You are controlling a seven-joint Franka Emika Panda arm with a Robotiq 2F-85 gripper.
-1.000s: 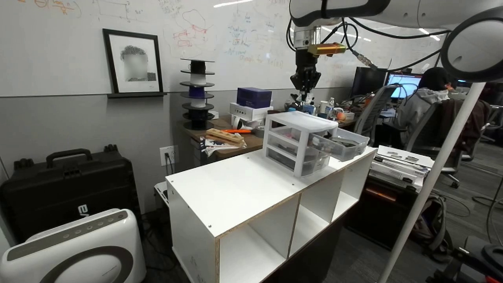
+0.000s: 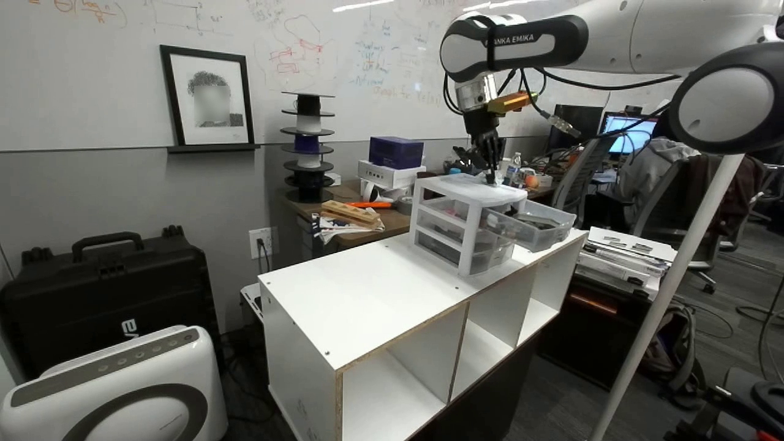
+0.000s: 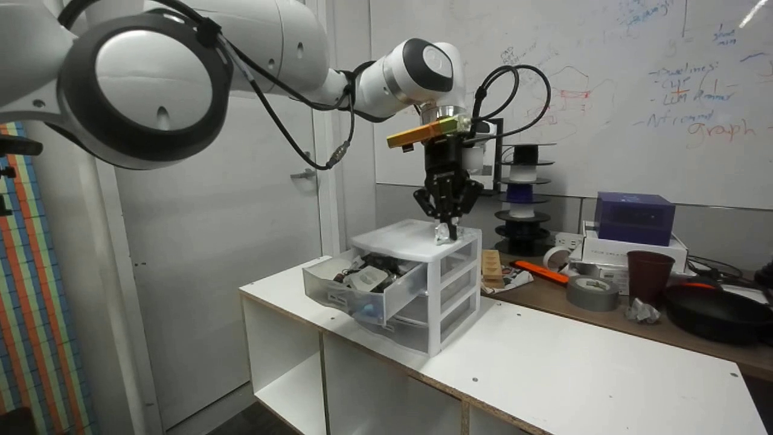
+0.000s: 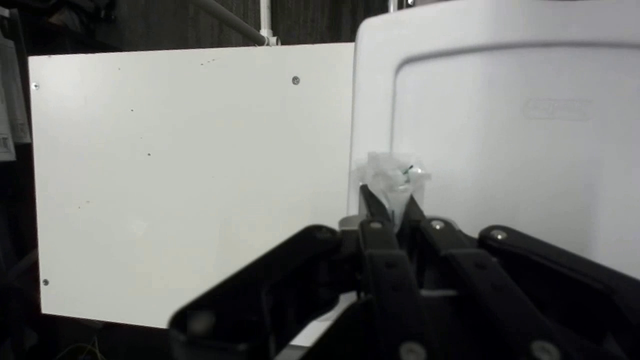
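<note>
A small crumpled clear plastic packet (image 4: 393,174) with a dark green mark is pinched between the fingertips of my gripper. In exterior view 2 the gripper (image 3: 447,231) points down at the top of the white drawer unit (image 3: 395,235), close above its edge or touching it; which one, I cannot tell. Exterior view 1 has the gripper (image 2: 490,176) over that same top. The unit's upper drawer (image 3: 362,293) is pulled out and full of mixed small items. Black fingers partly cover the packet.
The drawer unit stands on a white shelf (image 2: 367,294), whose top is bare beside it. Behind lies a brown desk (image 3: 696,351) with a tape roll (image 3: 592,292), a dark red cup (image 3: 646,275) and a black pan (image 3: 717,312). Filament spools (image 2: 307,147) are stacked at the wall.
The arm has come down, bringing my gripper from above and behind the drawer unit to its top. The drawer unit and its open drawer look unmoved.
</note>
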